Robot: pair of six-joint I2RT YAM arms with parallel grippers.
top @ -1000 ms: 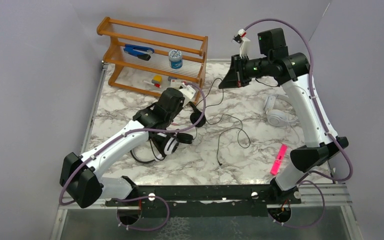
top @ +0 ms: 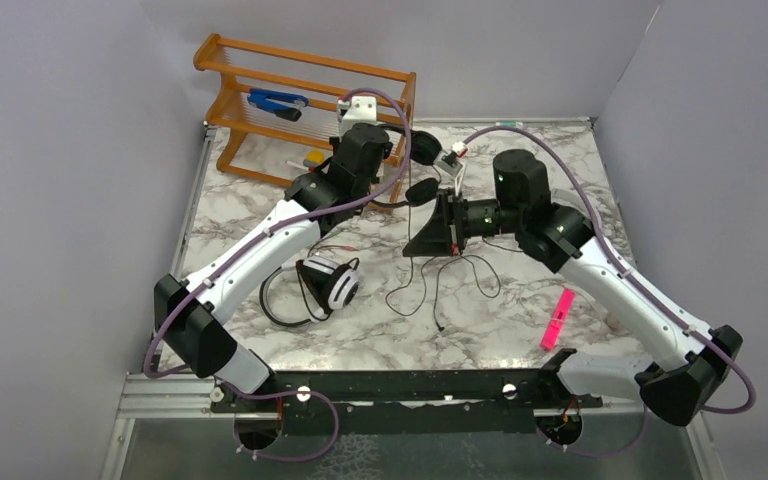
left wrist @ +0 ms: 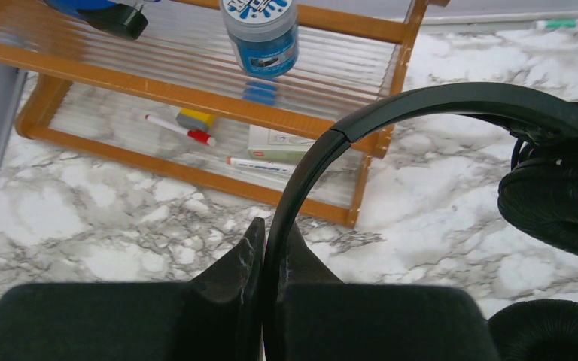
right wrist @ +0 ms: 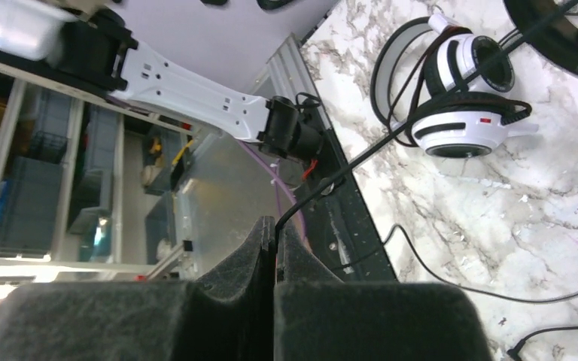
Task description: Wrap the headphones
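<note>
My left gripper is shut on the headband (left wrist: pixel 451 98) of the black headphones, held above the table beside the rack. In the top view their two ear cups, a far ear cup (top: pixel 425 147) and a near ear cup (top: pixel 421 192), hang to the right of the left wrist. Toward the table's middle, my right gripper (top: pixel 407 253) is shut on the thin black cable (right wrist: pixel 350 165), which stretches tight from its fingertips toward the headphones. Slack cable lies in loops below, its plug end (top: pixel 441 329) near the front.
White-and-black headphones (top: pixel 332 287) lie front left, close to the left arm. A wooden rack (top: pixel 310 64) stands at the back left, holding a blue-labelled jar (left wrist: pixel 265 45). A pink object (top: pixel 557 319) lies front right. Other white headphones are hidden behind the right arm.
The left arm has lifted the black headphones up and toward the back right. My right gripper has come down, left and nearer with the cable, and the loops have shifted.
</note>
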